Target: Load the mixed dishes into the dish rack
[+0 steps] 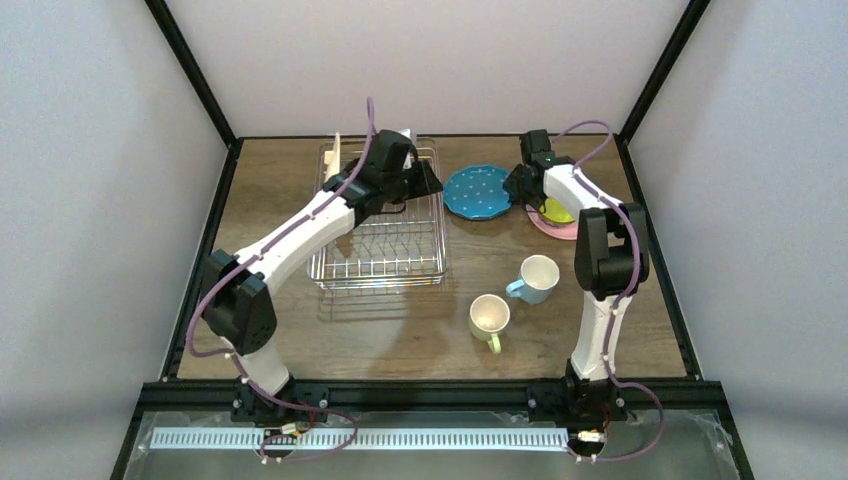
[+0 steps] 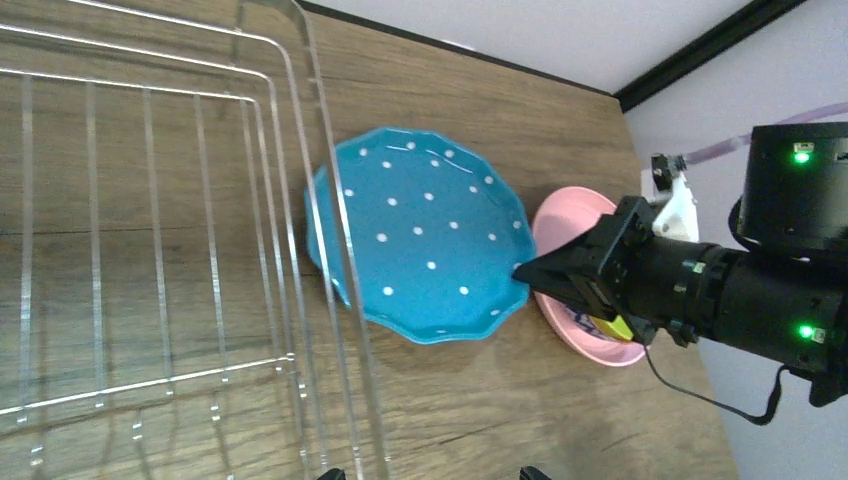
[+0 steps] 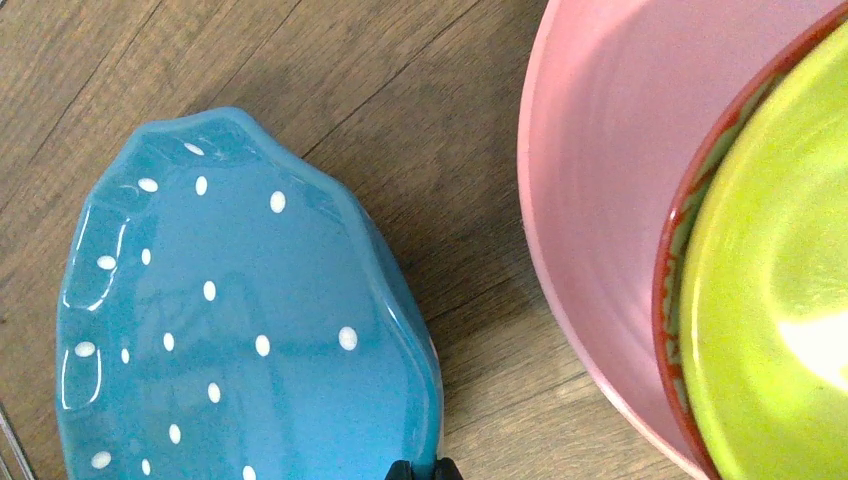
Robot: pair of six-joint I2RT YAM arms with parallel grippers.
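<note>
A blue polka-dot plate [image 1: 475, 188] lies right of the wire dish rack [image 1: 375, 268]. My right gripper is shut on that plate's right rim. My left gripper [image 1: 425, 183] is over the rack's right side; in its own view only the fingertips show at the bottom edge, apart and open. A pink plate [image 3: 590, 150] lies right of the blue plate, holding a red-rimmed dish [image 3: 680, 230] and a yellow-green bowl [image 3: 770, 270]. A green mug [image 1: 489, 315] and a light-blue mug [image 1: 538, 278] stand in front.
A pale upright item [image 1: 334, 155] is at the rack's back left, partly hidden by the left arm. Bare table lies in front of the rack and between the mugs and frame edges.
</note>
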